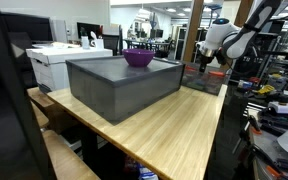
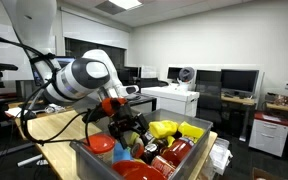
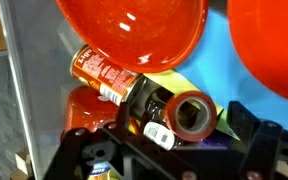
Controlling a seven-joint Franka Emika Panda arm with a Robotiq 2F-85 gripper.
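Note:
My gripper stands open in the wrist view, pointing down into a grey bin [image 2: 187, 162] of mixed items. Between and beyond its fingers shows a bottle with a round orange-red cap [image 3: 191, 115]; no grip on it is visible. A red-and-orange can [image 3: 102, 73] lies to the left of the fingers. Red bowls, one of them an orange-red bowl [image 3: 134, 25], fill the top of that view. Exterior view 2 shows the white arm [image 2: 89, 78] reaching over the bin, with the fingertips partly hidden among the contents.
Yellow items [image 2: 164, 128] and more red ones crowd the bin. A purple bowl [image 1: 138, 58] sits on top of a large grey box [image 1: 124, 95] in exterior view 1. The wooden tabletop [image 1: 159, 135] in front of that box is clear.

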